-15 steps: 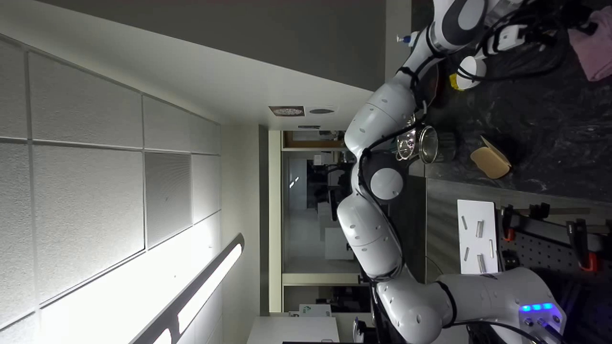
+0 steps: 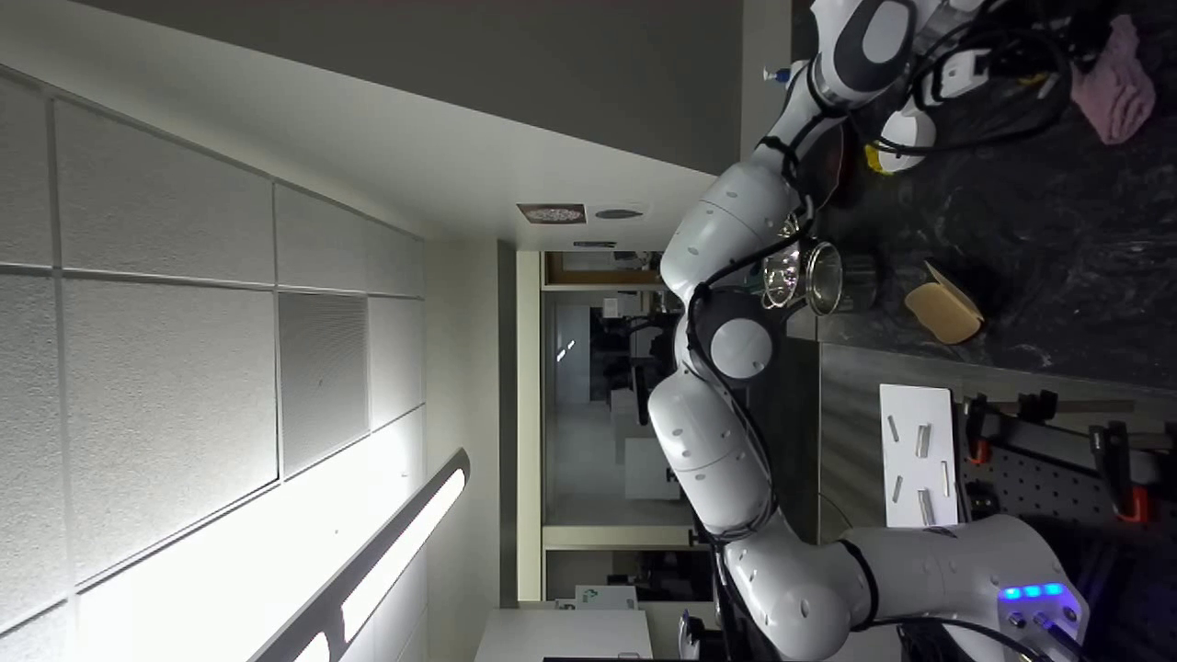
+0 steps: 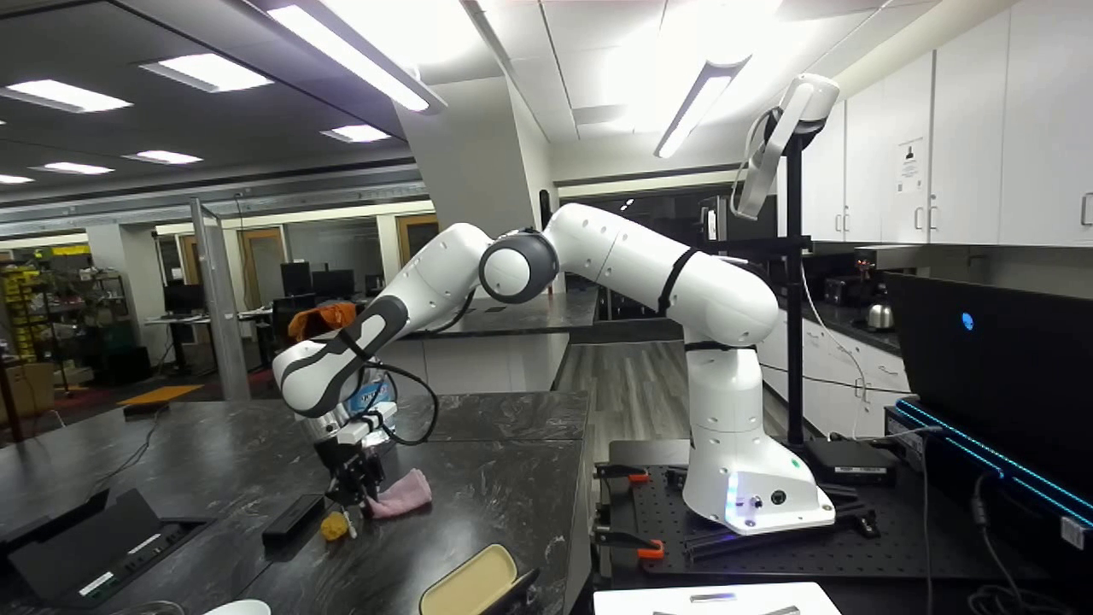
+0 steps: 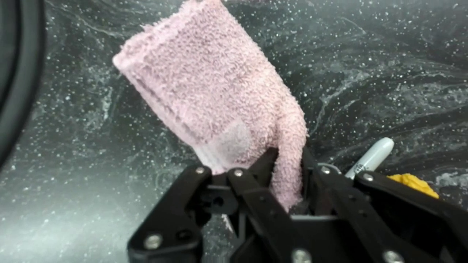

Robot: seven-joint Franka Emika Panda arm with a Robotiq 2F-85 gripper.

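A folded pink towel (image 4: pixel 210 83) lies on the dark marbled table, one bunched edge of it pinched in my gripper. The towel's far end extends away from the gripper, still folded, in the wrist view. From the second exterior view, the gripper (image 3: pixel 359 492) points down close to the table at the left edge of the towel (image 3: pixel 402 495). In the first exterior view the towel (image 2: pixel 1116 88) shows at the upper right, and the fingertips are hard to make out there.
Close beside the gripper are a grey marker (image 4: pixel 373 155) and a yellow lump (image 3: pixel 334 526). A black box (image 3: pixel 294 518) sits farther left. An open tan case (image 3: pixel 471 582) lies nearer the table edge. Bare tabletop extends between towel and case.
In the first exterior view, the arm's far end and the towel have shifted up and slightly left. The towel looks more bunched now. The other objects stay where they were.
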